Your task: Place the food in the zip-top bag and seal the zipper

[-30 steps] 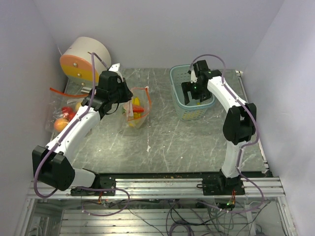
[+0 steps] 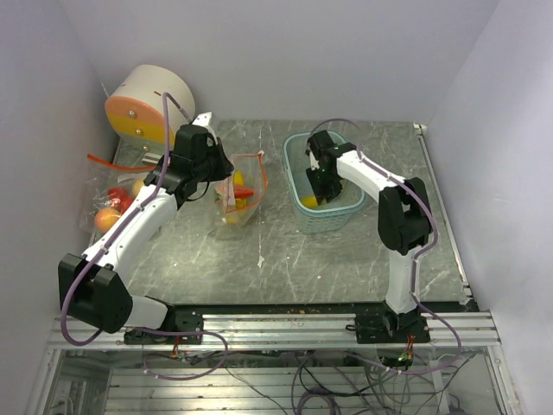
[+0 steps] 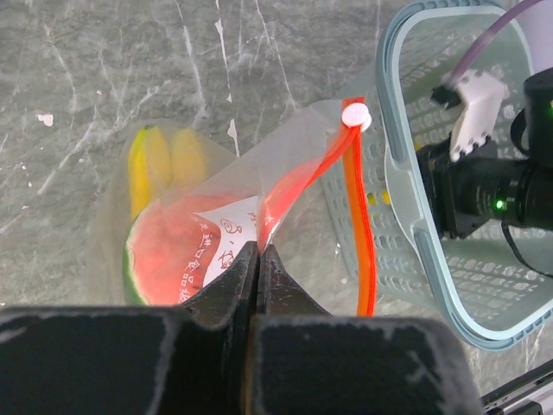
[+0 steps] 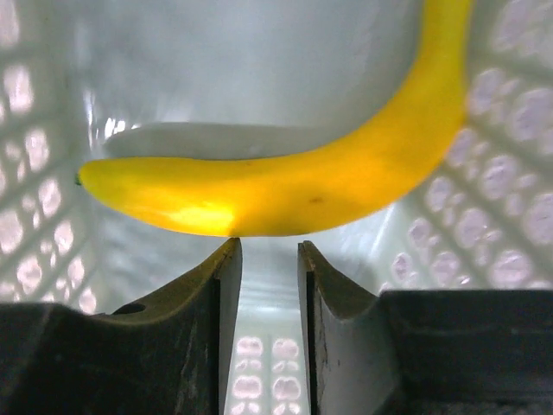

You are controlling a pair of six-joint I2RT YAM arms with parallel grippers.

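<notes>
A clear zip top bag [image 2: 251, 210] with an orange zipper [image 3: 359, 233] and white slider [image 3: 355, 116] lies on its side. Inside it, a watermelon slice [image 3: 166, 259] and something long and yellow [image 3: 149, 169] show through the film. My left gripper is shut on the edge of the bag's mouth. The banana [image 4: 285, 194] is in the basket [image 2: 321, 220]. My right gripper reaches down into the basket, its fingers drawn together to a narrow gap. Nothing is between them; the banana lies beyond the tips, outside the fingers.
Another clear bag with an orange zipper, holding red and orange round food [image 2: 107, 219], lies at the far left. Behind it stands a white and orange rounded box [image 2: 147, 97]. The basket walls closely surround the right gripper. Front middle of the table [image 2: 233, 268] is bare.
My right gripper has moved left and down towards the banana, its fingers closing from wide apart. Its fingers came together just short of the banana and missed it. The basket has shifted left, nearer the bag. The left arm has barely moved.
</notes>
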